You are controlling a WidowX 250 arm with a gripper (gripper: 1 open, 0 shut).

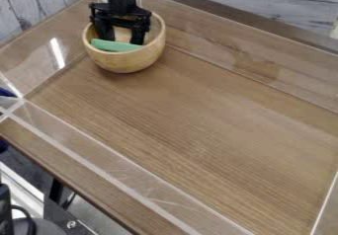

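A wooden bowl (pixel 126 59) sits near the far left of the table. My black gripper (pixel 121 24) reaches down into it from the top of the view, over a green object (pixel 115 46) lying inside. The fingertips are dark and small against the bowl's contents, so I cannot tell how far apart they are or whether anything is between them.
The wooden table (pixel 211 130) is clear to the right and in front of the bowl. A pale plank wall (pixel 271 2) runs along the back. Clear strips cross the table's left part.
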